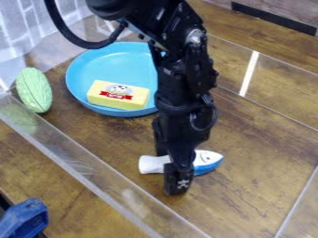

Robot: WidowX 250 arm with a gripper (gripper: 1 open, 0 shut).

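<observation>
My black gripper (177, 171) is down near the wooden surface at the middle, fingers open around a white and blue object (205, 162) that lies crosswise, perhaps a brush or tube. The gripper body hides part of that object, and whether the fingers touch it is unclear.
A blue plate (87, 56) at the upper left holds a yellow boxed item (118, 95). A green ribbed object (33, 89) lies at the far left, a blue object (22, 219) at the lower left. A clear strip runs along the lower left. The right side is mostly bare.
</observation>
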